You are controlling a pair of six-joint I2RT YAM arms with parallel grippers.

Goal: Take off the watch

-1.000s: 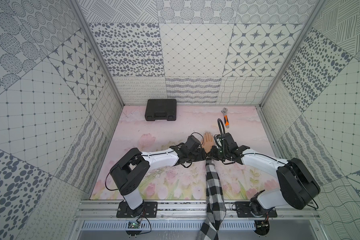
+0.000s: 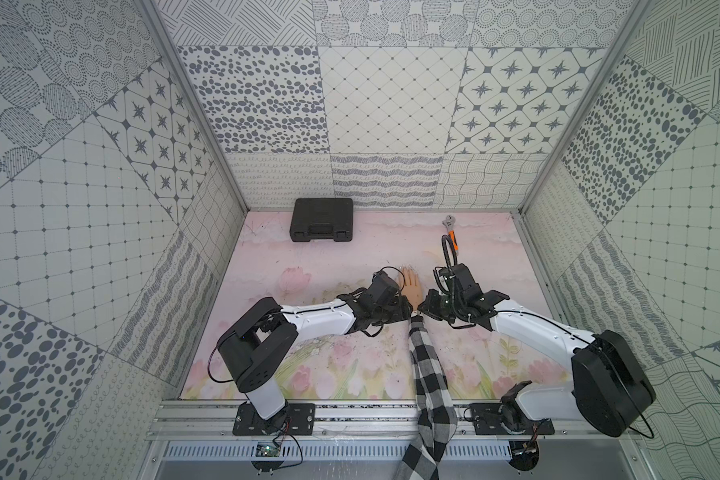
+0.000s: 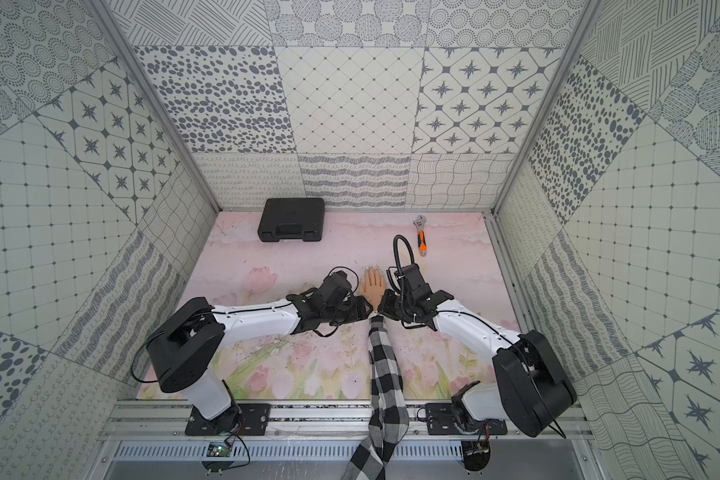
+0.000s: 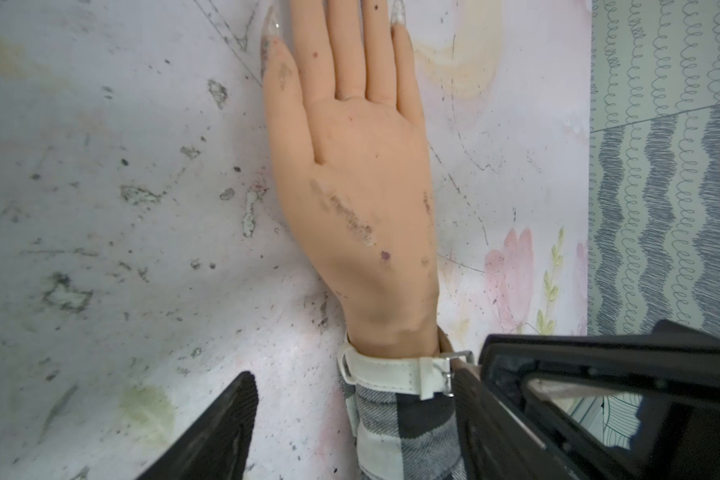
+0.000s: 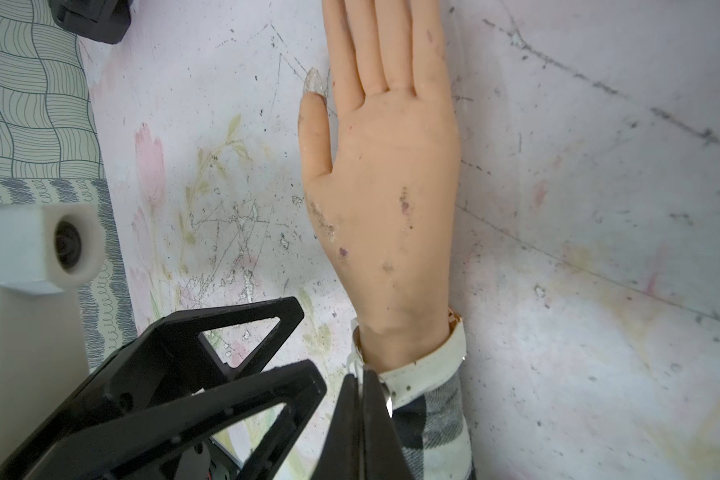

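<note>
A pale watch strap with a metal buckle (image 4: 448,374) circles the wrist of the fake hand (image 4: 368,208), at the edge of the checked sleeve (image 4: 412,432). My left gripper is open; its fingers stand on either side of the wrist, the right one close to the buckle. In the right wrist view my right gripper is shut, its tips touching or just in front of the strap (image 5: 424,376) at the wrist's left side. Whether a thin strap end sits between them cannot be told. The watch face is hidden.
At the back left lies a black case (image 2: 321,220). An orange-handled wrench (image 2: 451,232) rests at the back right. Both forearms reach in close from the sides; the table (image 2: 256,272) is otherwise clear elsewhere.
My right arm has shifted slightly to the right over the last second. The fake hand's fingers have swung a little to the left. The left arm has hardly moved.
</note>
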